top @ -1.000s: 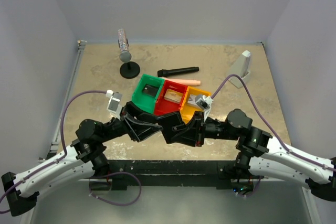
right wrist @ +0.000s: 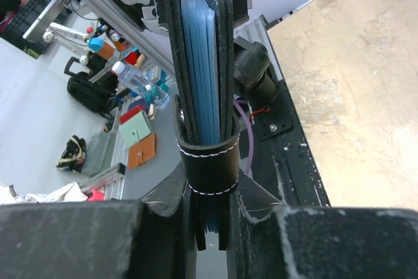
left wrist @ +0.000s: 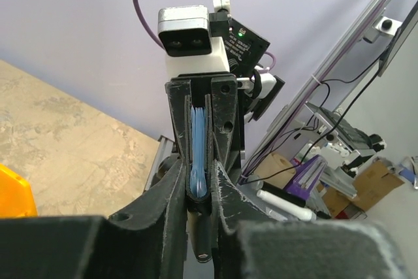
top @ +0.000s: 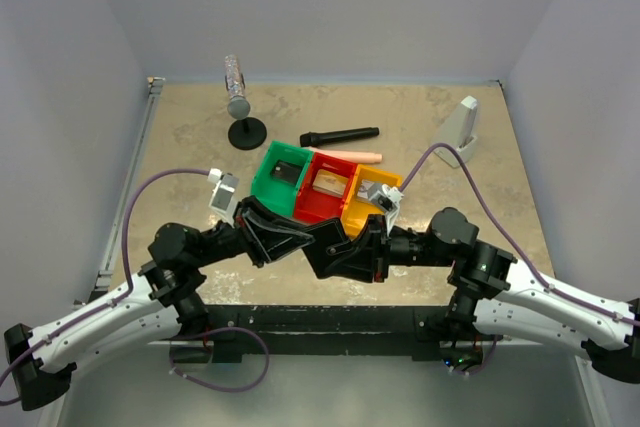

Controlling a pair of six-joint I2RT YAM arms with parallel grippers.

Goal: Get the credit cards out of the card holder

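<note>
A black leather card holder (top: 325,249) with light stitching is held in the air between both grippers, in front of the bins. In the right wrist view the holder (right wrist: 208,160) shows a stack of blue-edged cards (right wrist: 199,70) inside it; the same blue edges (left wrist: 198,148) show in the left wrist view. My left gripper (top: 296,239) is shut on one end of the holder or its cards; which of the two is hard to tell. My right gripper (top: 352,252) is shut on the holder from the other side.
Green (top: 268,189), red (top: 312,206) and yellow (top: 355,214) bins stand behind the grippers. Two microphones (top: 340,136), a stand (top: 247,133) and a white device (top: 458,127) lie or stand farther back. The table's sides are clear.
My left gripper has shifted slightly right since a second ago.
</note>
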